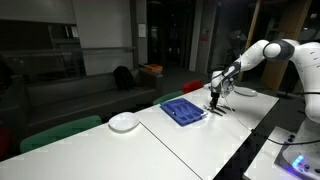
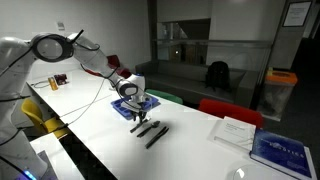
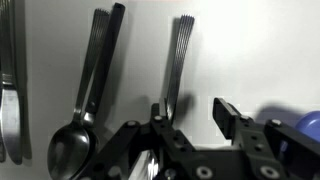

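My gripper is low over the white table in the wrist view, fingers apart. A silver fork (image 3: pixel 180 52) lies below it, tines toward the top of the view; its handle runs down close by the left finger (image 3: pixel 159 112) and is partly hidden by the gripper. To the left lie a dark-handled utensil (image 3: pixel 106 60) and a spoon bowl (image 3: pixel 69 150), close together. A knife (image 3: pixel 10 115) shows at the left edge. In exterior view 1 the gripper (image 1: pixel 213 103) is beside the blue tray (image 1: pixel 183 111).
The blue tray's edge (image 3: pixel 308 126) enters the wrist view at right. Other dark utensils (image 2: pixel 158 137) lie on the table in exterior view 2. A white plate (image 1: pixel 124 122) lies to the left of the tray. The table's near part is clear.
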